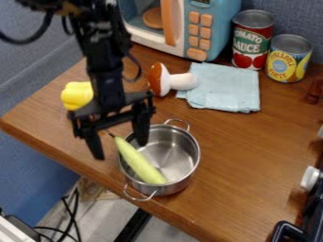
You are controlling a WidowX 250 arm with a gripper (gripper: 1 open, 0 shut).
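Observation:
A yellow corn-like object (pixel 142 163) lies tilted in a steel pot (pixel 179 169) near the front edge of the wooden table. My black gripper (pixel 116 142) hangs just above and left of the pot, at the upper end of the corn, with its fingers apart and nothing visibly held between them.
A yellow pepper (pixel 75 95) sits behind the arm. A white-and-brown mushroom toy (pixel 175 80), a blue cloth (pixel 221 93), a tomato sauce can (pixel 252 43), another can (pixel 289 59) and a toy microwave (pixel 177 24) stand at the back. The right middle of the table is clear.

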